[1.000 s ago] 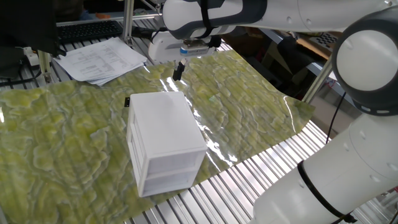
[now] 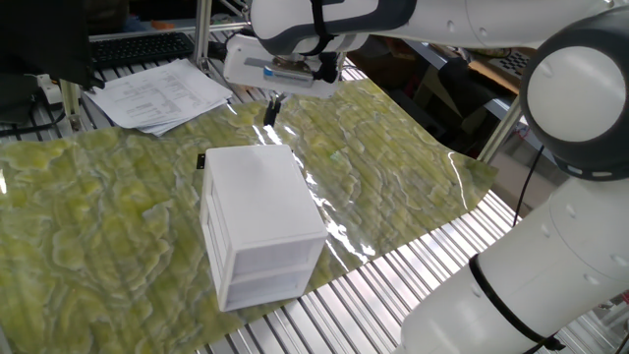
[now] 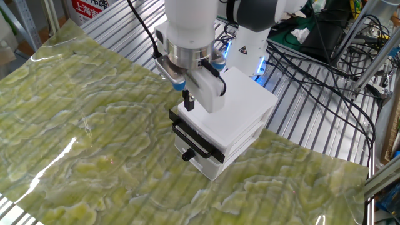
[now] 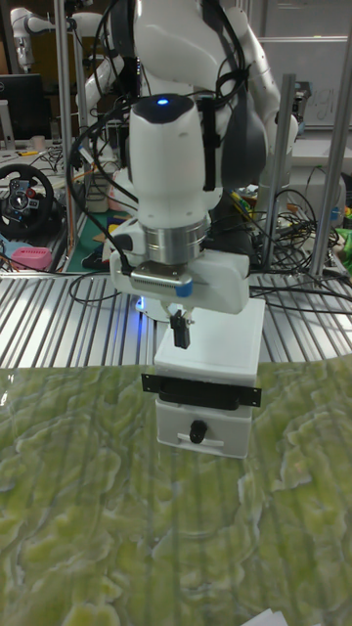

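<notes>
A small white drawer cabinet (image 2: 263, 202) stands upright on the green patterned sheet. Its front shows a black bar handle (image 3: 192, 139) on the upper drawer and a black round knob (image 3: 188, 154) on the lower one; both drawers look closed. My gripper (image 4: 181, 332) points down, its black fingers together in the middle of the hand, with nothing seen between them. In exterior view 1 the gripper (image 2: 271, 110) appears beyond the cabinet's top and apart from it. Exterior view 2 has the gripper (image 3: 189, 101) overlapping the top's front left corner.
Loose papers (image 2: 160, 95) lie at the sheet's far edge, near a keyboard (image 2: 142, 49). Around the cabinet, the green sheet (image 3: 87, 125) is largely bare. Cables (image 3: 325, 94) run over the slatted metal table beside the arm's base.
In exterior view 1 my hand has shifted a little to the left and its tilt has changed. The fingers remain together, and the cabinet stays in place.
</notes>
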